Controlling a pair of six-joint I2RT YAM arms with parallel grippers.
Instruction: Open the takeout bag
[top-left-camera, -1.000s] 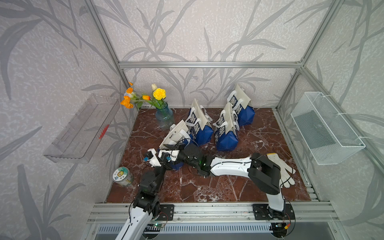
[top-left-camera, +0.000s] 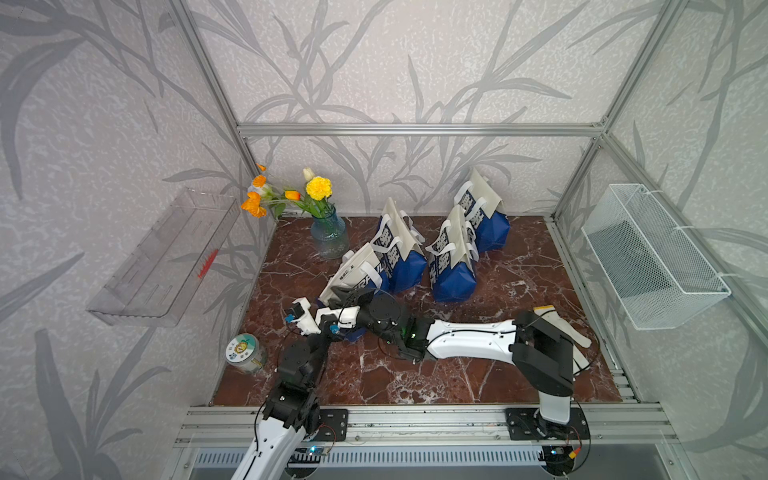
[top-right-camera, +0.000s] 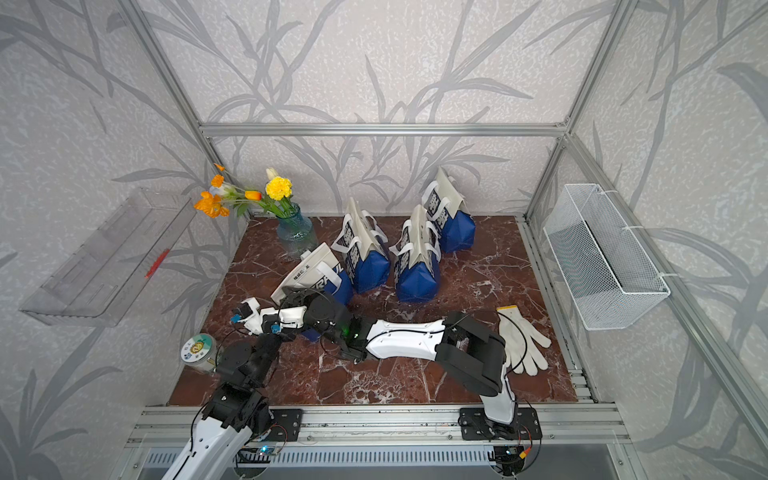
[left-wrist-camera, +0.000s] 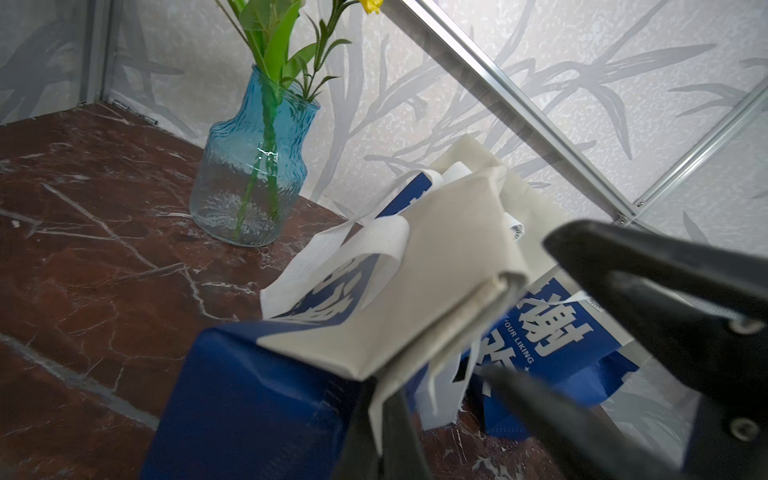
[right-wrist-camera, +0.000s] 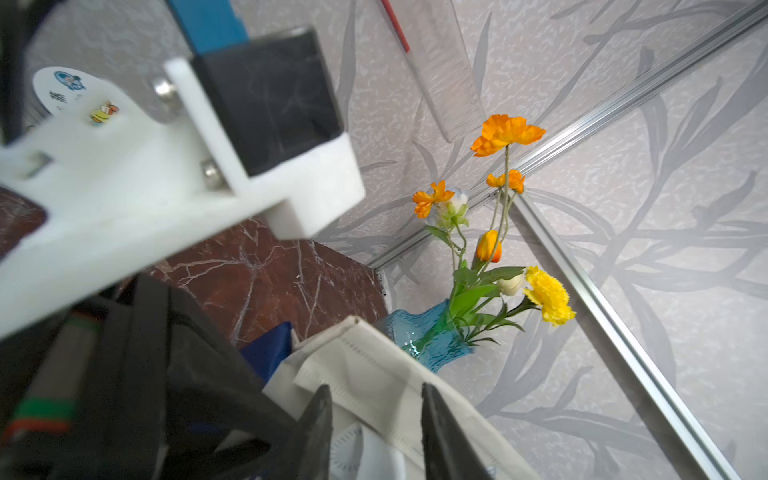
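The takeout bag, blue below with a folded beige top (left-wrist-camera: 448, 256) and white handles, stands at the left of the row. My left gripper is shut on the lower edge of its beige flap, pinched thin between the fingertips. In the right wrist view my right gripper has its fingers apart, with the beige top (right-wrist-camera: 376, 352) of the bag behind them. From the left wrist view, the right gripper's dark fingers (left-wrist-camera: 656, 272) stand open beside the flap's right end. Whether they touch the flap I cannot tell. In the top views the arms hide the bag's front.
Beyond the bag stand several similar bags (top-left-camera: 453, 272). A glass vase (top-left-camera: 329, 236) with flowers is close behind it. A round tub (top-left-camera: 245, 353) sits at the left edge, and white gloves (top-right-camera: 521, 344) lie at the right. The front middle of the table is clear.
The left arm has hardly moved.
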